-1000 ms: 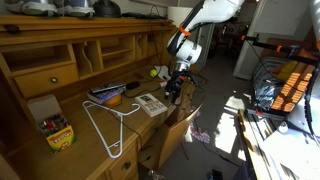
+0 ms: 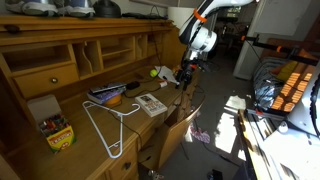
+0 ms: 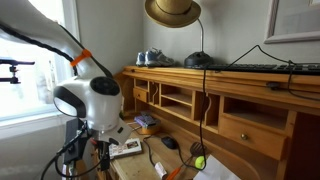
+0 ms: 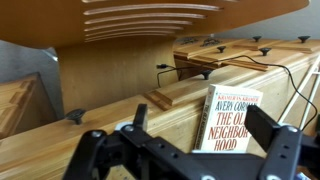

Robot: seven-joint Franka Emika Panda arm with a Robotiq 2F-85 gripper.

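My gripper is open, and nothing shows between its dark fingers. A white paperback book with red lettering (image 4: pixel 228 118) lies on the wooden desk just beyond the right finger in the wrist view. From exterior view 1, the book (image 2: pixel 150 104) is on the desk's front part, with the gripper (image 2: pixel 187 82) farther along the desk to its right. In exterior view 2 the white arm (image 3: pixel 98 103) reaches down at the desk's near end, and its fingertips are hard to make out.
A white clothes hanger (image 2: pixel 112 132), a dark pouch (image 2: pixel 105 94) and a crayon box (image 2: pixel 56 131) lie on the desk. A wooden panel (image 2: pixel 178 138) juts out from the desk front. Cubbyholes and drawers (image 3: pixel 250 135) line the back.
In exterior view 1 the arm has shifted right and slightly up, away from the book. The book, hanger and wooden panel look unmoved.
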